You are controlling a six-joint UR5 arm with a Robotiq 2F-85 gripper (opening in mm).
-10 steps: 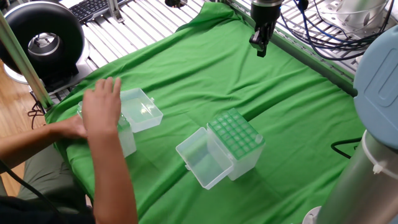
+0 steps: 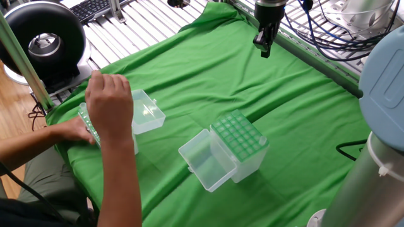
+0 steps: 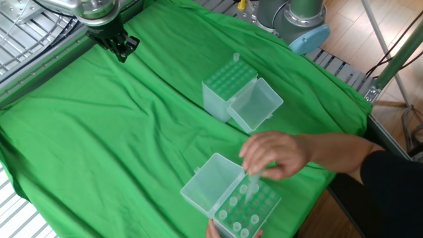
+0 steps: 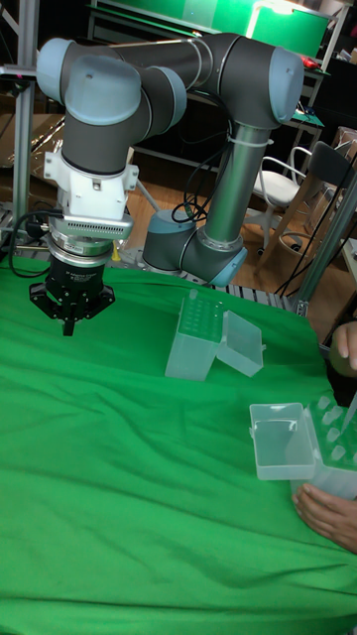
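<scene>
My black gripper [image 4: 69, 326] hangs over the green cloth near the table's edge, well apart from both boxes. It also shows in the second exterior view, where the gripper [image 3: 127, 51] points downward; its fingers are too small and dark to tell how far apart they stand. One clear box with a green gridded rack [image 2: 240, 135] stands with its lid [image 2: 208, 161] swung open. A single clear tube [image 3: 236, 57] sticks up at a corner of that rack. Several tubes stand in a second open box [image 3: 248, 211], which a person steadies with one hand.
The person's other hand [image 3: 274, 153] holds a clear tube [image 3: 252, 185] over the second box, whose open lid [image 3: 213, 184] leans outward. Wide cloth between my gripper and the boxes is bare but wrinkled. The arm's base column [image 4: 234, 186] stands behind.
The person's raised hand has shifted slightly right. My gripper and the box with one tube have stayed put.
</scene>
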